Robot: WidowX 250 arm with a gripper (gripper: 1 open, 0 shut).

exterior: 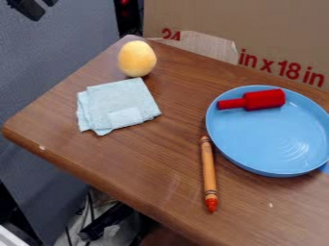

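The black gripper (29, 8) shows only in part at the top left corner, above and away from the table; whether it is open or shut is unclear. A yellow egg-shaped object (138, 59) stands near the back left of the wooden table. A folded pale blue cloth (118, 105) lies in front of it. An orange crayon (209, 176) lies to the left of a blue plate (270, 149), on which a red bottle-shaped object (255, 100) lies.
A cardboard box (251, 34) rises behind the table (129, 168). The middle and front left of the tabletop are clear.
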